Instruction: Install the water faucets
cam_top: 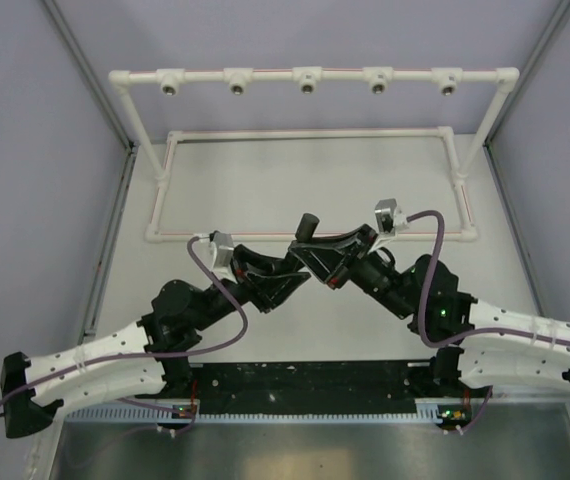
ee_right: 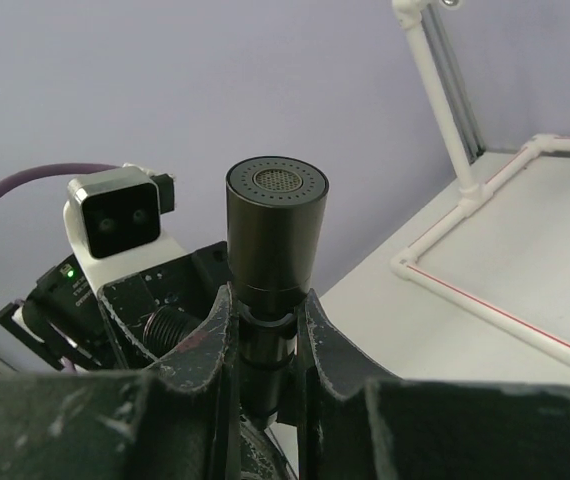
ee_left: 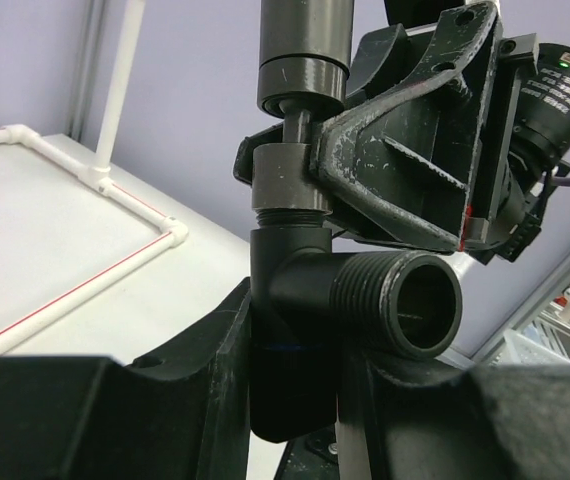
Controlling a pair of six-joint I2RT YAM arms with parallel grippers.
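Note:
A black faucet stands roughly upright between my two grippers, its dark spout point(cam_top: 307, 227) pointing up. The left gripper is shut on its lower body, and the threaded side inlet point(ee_left: 395, 300) sticks out above those fingers. Higher up, my right gripper has its fingers on either side of the narrow neck under the perforated spout end point(ee_right: 278, 190); whether they press on it cannot be told. On the white pipe frame point(cam_top: 275, 76) at the back, several outlets such as the middle outlet point(cam_top: 307, 82) are bare.
The frame's lower white pipe loop point(cam_top: 305, 134) rests on a pale board point(cam_top: 305, 175) behind the arms. A black strip point(cam_top: 305, 390) lies in front. The board between the grippers and the upper pipe is clear.

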